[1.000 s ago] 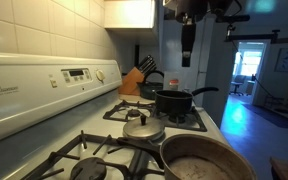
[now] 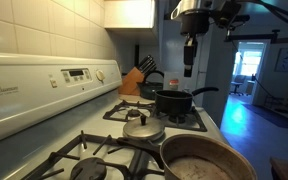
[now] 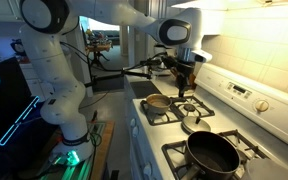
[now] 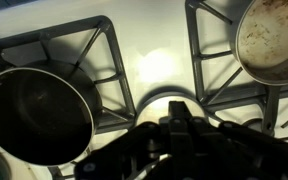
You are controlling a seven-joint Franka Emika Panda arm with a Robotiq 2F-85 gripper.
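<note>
My gripper [image 2: 188, 71] hangs in the air above the stove, pointing down, clear of the cookware. In the wrist view its dark fingers [image 4: 179, 112] overlap the silver lid [image 4: 162, 106] and partly hide it; whether they are apart does not show. That lid [image 2: 144, 127], with its knob, sits between the two pots on the stovetop. A black pot [image 4: 34, 115] is on the left in the wrist view, and a worn metal pan [image 4: 274, 40] is at the upper right. Exterior view 2 has the black pot [image 3: 212, 153] nearest and the pan [image 3: 159, 101] farther off.
The stove's control panel [image 2: 44, 92] rises along the back of the cooktop. Black burner grates [image 4: 114, 65] surround the cookware. A knife block [image 2: 132, 82] stands beyond the stove. The long black handle [image 2: 205, 91] of the black pot juts outward.
In exterior view 1 my gripper is somewhat lower than it was about a second ago. The pot, pan and lid have stayed in place.
</note>
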